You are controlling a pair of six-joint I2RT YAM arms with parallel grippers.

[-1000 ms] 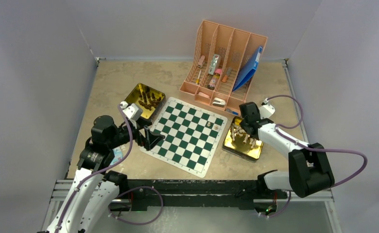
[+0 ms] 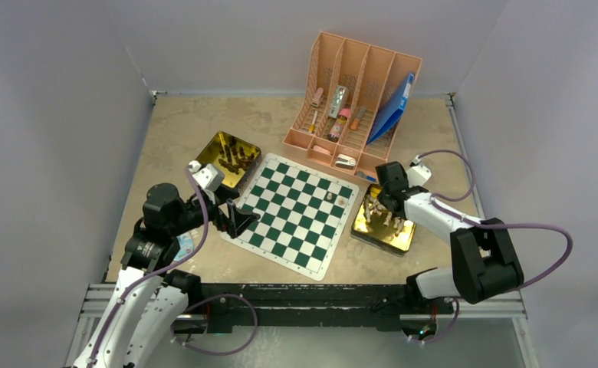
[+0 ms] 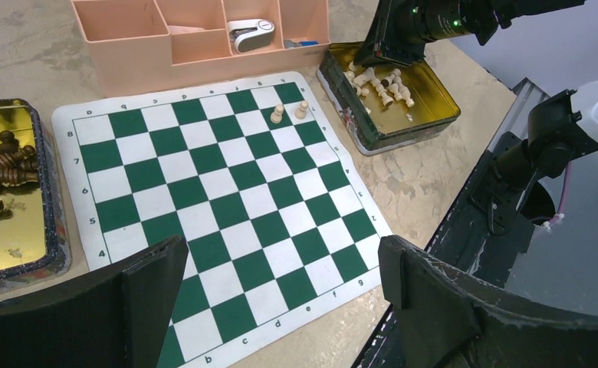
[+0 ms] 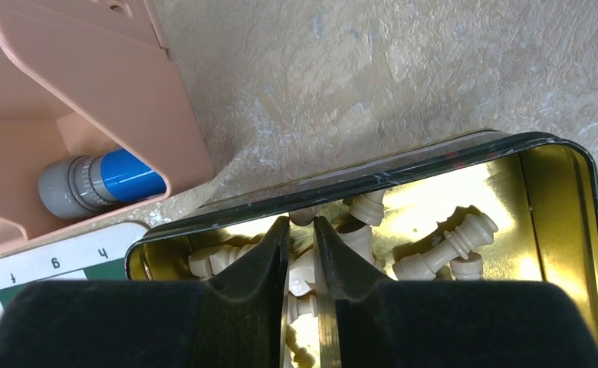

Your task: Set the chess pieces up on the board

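Observation:
The green and white board (image 2: 292, 211) lies mid-table. Two light pieces, one pawn (image 3: 277, 114) and another (image 3: 301, 110), stand upright near its far right corner. Dark pieces (image 3: 8, 172) lie jumbled in the left tin (image 3: 50, 230). Light pieces (image 4: 441, 253) lie loose in the right tin (image 4: 564, 142). My left gripper hangs open and empty over the board's near left side. Inside the right tin, by its far wall, my right gripper has its fingers a narrow gap apart. A round piece head (image 4: 302, 216) shows between the tips; whether they grip it is unclear.
A pink organizer (image 2: 353, 96) stands behind the board, holding small items and a blue folder (image 2: 392, 109). Its corner comes close to the right tin. Most of the board is bare, and the table right of that tin is clear.
The right forearm has shifted very slightly to the left, while its gripper stays over the right tin. The left arm, the board and the two standing pieces look unchanged.

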